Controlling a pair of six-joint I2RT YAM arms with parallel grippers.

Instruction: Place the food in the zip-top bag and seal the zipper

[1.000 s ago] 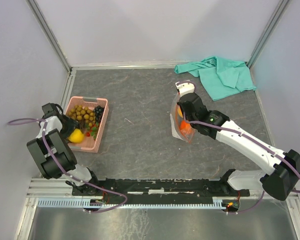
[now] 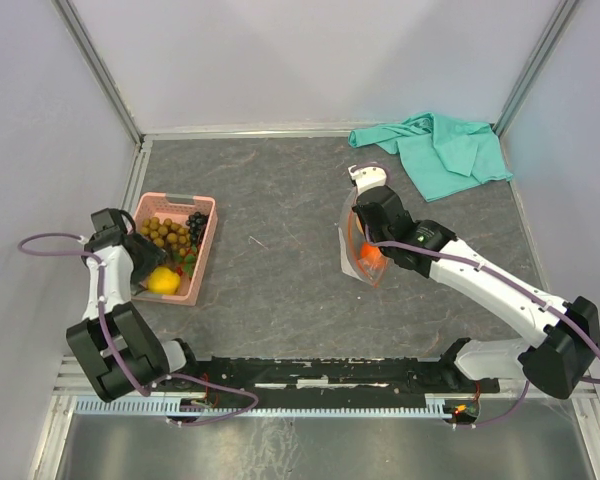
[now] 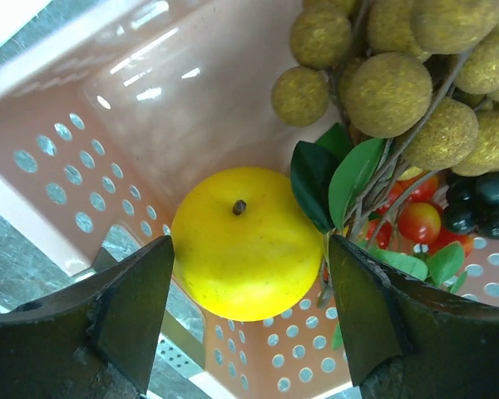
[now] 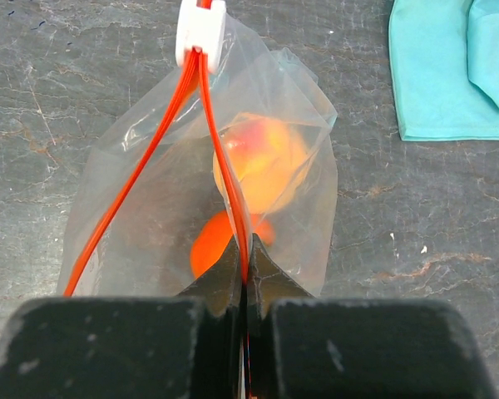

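Observation:
A round yellow fruit (image 3: 245, 245) lies in the pink basket (image 2: 207, 250) at the left. My left gripper is partly open over it, one finger on each side; whether they touch it I cannot tell. The clear zip bag (image 4: 303, 241) with its orange-red zipper edge stands in the middle right, its mouth spread. Inside it show a yellow-red fruit (image 4: 262, 162) and an orange one (image 4: 216, 241). My right gripper is shut at the bag's rim, with the thin film and zipper edge between its fingertips. A white slider (image 4: 201, 33) sits on the zipper.
Brown round fruits (image 2: 163, 232), black grapes (image 2: 197, 226) and small red tomatoes (image 3: 418, 222) share the basket with the yellow fruit. A folded teal cloth (image 2: 450, 155) lies at the back right. Bare dark tabletop (image 2: 270, 260) stretches between basket and bag.
The left arm has moved a little to the right. The right arm and the bag hold almost still.

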